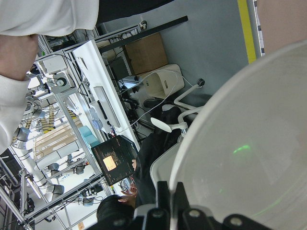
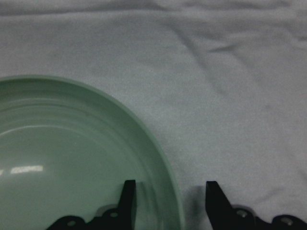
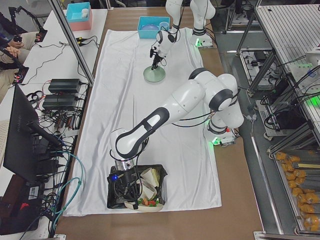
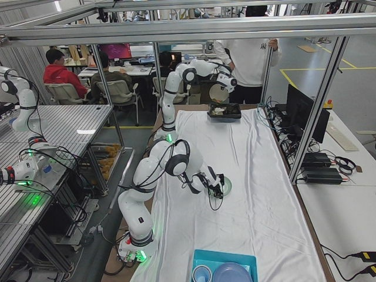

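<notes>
My left gripper is shut on the rim of a pale round dish (image 1: 240,143), held steeply tilted above a black bin (image 4: 223,119) at the far end of the cloth. In the camera left view, food scraps (image 3: 150,202) show at the bin's front, partly behind the arm. My right gripper stands open low over the rim of a green plate (image 2: 57,148) on the white cloth, one finger inside the rim and the other outside.
A blue bin (image 4: 252,264) with a plate and cup sits at the opposite end of the cloth. The middle of the cloth (image 3: 125,100) is mostly clear. Metal posts, a monitor (image 4: 310,126) and cables line the side. A person stands close beyond the black bin.
</notes>
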